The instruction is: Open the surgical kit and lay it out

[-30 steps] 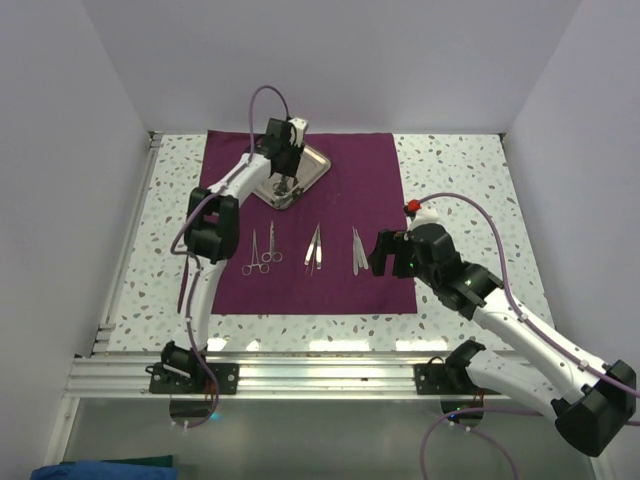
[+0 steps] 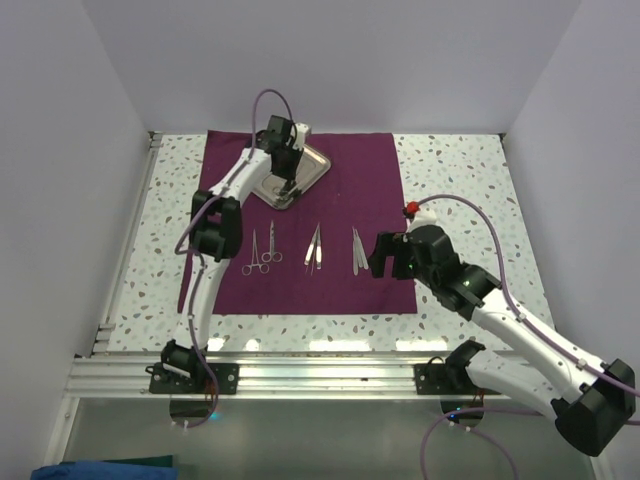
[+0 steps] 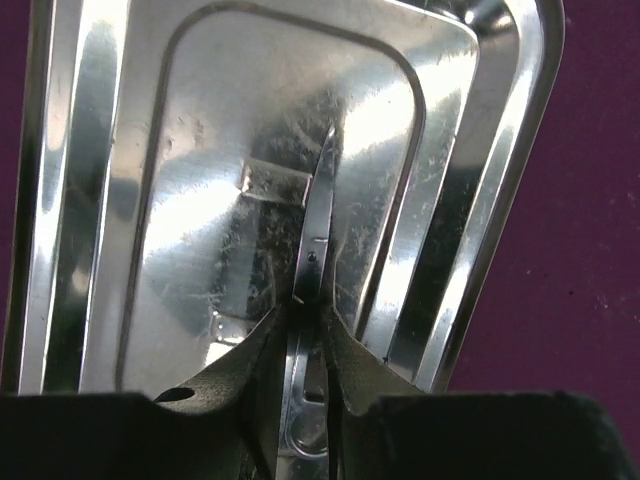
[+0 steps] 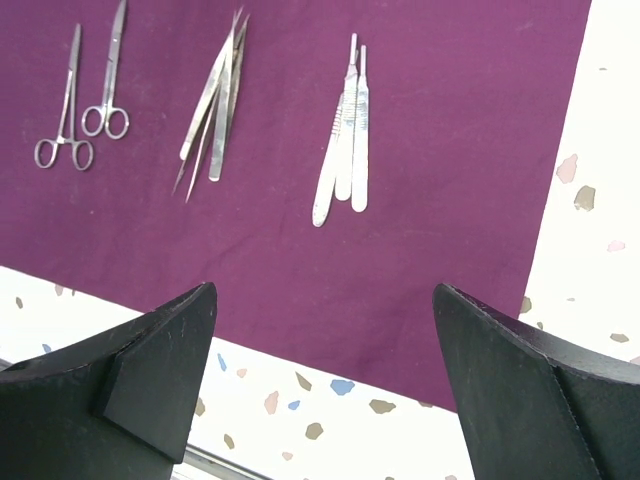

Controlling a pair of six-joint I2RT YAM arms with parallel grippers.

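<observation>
A metal tray (image 2: pixel 312 175) (image 3: pixel 470 250) rests on the purple cloth at the back left. Inside it lies a slim steel instrument (image 3: pixel 315 230) with a pointed tip and a ring at the other end. My left gripper (image 2: pixel 288 184) is down in the tray over that instrument, fingertips close together around it; whether it grips is unclear. My right gripper (image 2: pixel 386 255) stands open and empty over the right front of the cloth.
On the cloth lie a hemostat (image 4: pixel 70 125), scissors (image 4: pixel 112 75), tweezers (image 4: pixel 222 115) and several scalpel handles (image 4: pixel 347 135) in groups. The cloth's back right and front strip are clear.
The left arm has shifted very slightly within the tray over the last second. The right arm and the laid-out instruments look unchanged.
</observation>
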